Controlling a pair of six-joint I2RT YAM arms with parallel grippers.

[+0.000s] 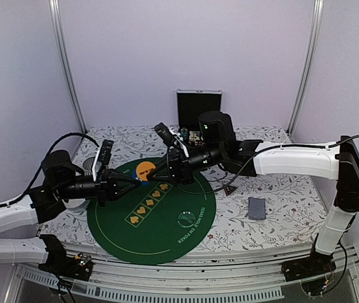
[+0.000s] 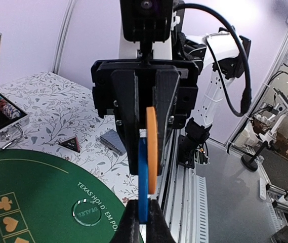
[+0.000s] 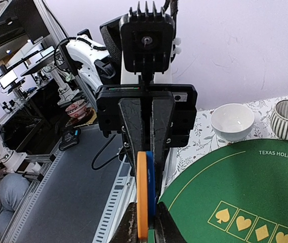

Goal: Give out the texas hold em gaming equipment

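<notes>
An orange disc point(image 1: 145, 169) and a blue disc point(image 2: 142, 192), face to face, are held upright in the air between my grippers, above the green poker mat point(image 1: 154, 233). My right gripper point(image 1: 159, 173) is shut on the discs, seen edge-on in both wrist views. My left gripper point(image 1: 129, 182) meets them from the left, shut; its tips are at their lower edge in the left wrist view, and whether anything sits between them is hard to tell.
An open chip case point(image 1: 198, 110) stands at the back. A card deck point(image 1: 256, 208) and a small dark triangle point(image 2: 70, 144) lie right of the mat. A white bowl point(image 3: 232, 121) and a striped cup point(image 3: 287, 121) stand at the left.
</notes>
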